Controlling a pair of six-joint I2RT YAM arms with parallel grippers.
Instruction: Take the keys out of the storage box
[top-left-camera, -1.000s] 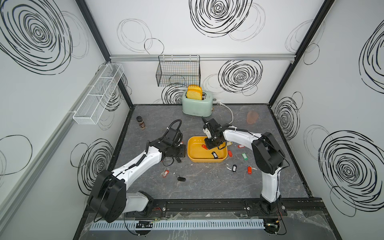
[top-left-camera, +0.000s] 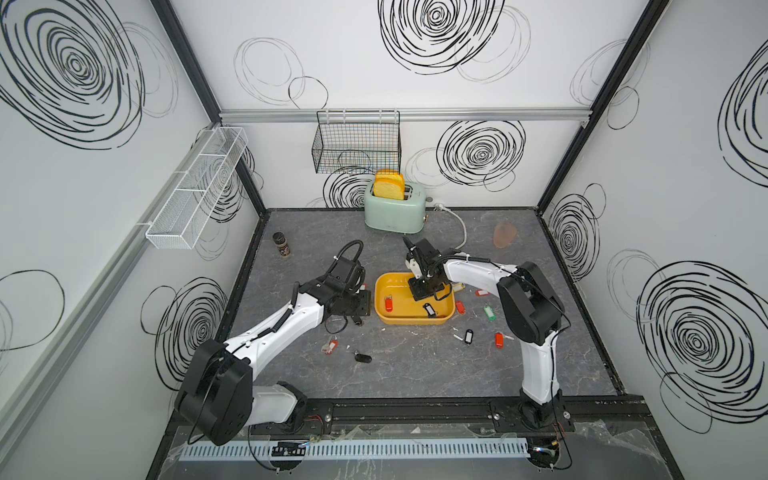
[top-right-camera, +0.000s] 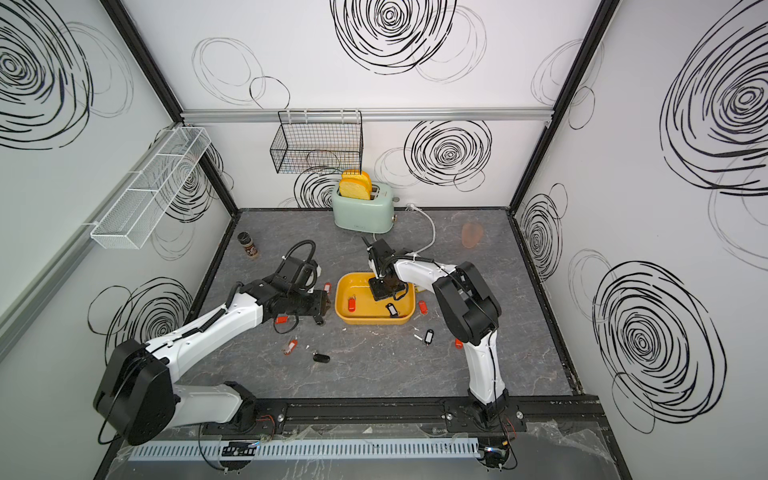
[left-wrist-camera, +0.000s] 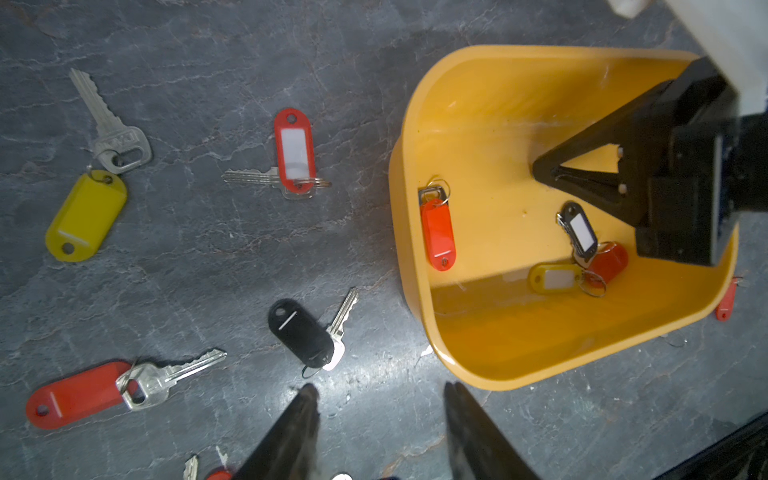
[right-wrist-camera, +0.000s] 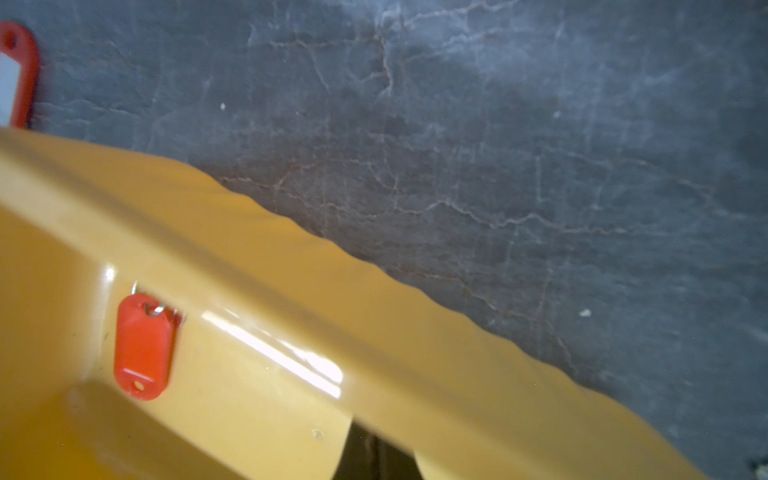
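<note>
In the yellow storage box (left-wrist-camera: 409, 240), a red-tagged key (left-wrist-camera: 438, 232) leans at the left wall. Toward the box's front right lie a black-tagged key (left-wrist-camera: 577, 229), a yellow tag (left-wrist-camera: 555, 277) and a red tag (left-wrist-camera: 609, 261), close together. My right gripper is inside the box, its fingertips together and apart from the tags. In the right wrist view the box's wall partly hides its fingers (right-wrist-camera: 352, 460). Outside the box on the left, my left gripper stands open above the table, nothing between its fingers.
Left of the box lie keys with a black tag (left-wrist-camera: 301, 332), yellow tag (left-wrist-camera: 86, 216) and red tags (left-wrist-camera: 294, 152). More tags lie right of it, including a green one (top-left-camera: 489, 313). A toaster (top-left-camera: 395, 209) stands behind. Front-centre table is mostly clear.
The red-tagged key in the box has shifted from near the right gripper to the left wall. The right gripper is now apart from it and slightly lower; the left arm looks nearly still.
</note>
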